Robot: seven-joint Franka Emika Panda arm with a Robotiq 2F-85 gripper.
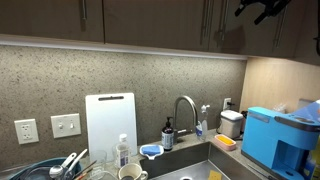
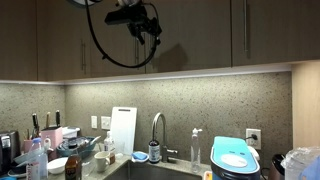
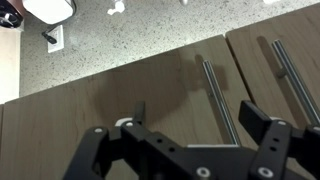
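My gripper is open, its two dark fingers well apart and nothing between them. It hangs high up in front of the wooden upper cabinets [image 2: 195, 40]. In the wrist view, two long metal door handles [image 3: 220, 100] run along the cabinet doors on the right, one of them near the right finger. The doors look closed. At the top right of exterior view 1, the dark fingers [image 1: 262, 18] show against the cabinet; how far they are from the door is hard to judge.
Below lies a sink with a faucet [image 2: 155, 128]. A blue appliance [image 1: 272, 140] stands right of it. A white cutting board [image 1: 111, 123] leans on the backsplash, with bottles and mugs in front. The air before the cabinets is otherwise clear.
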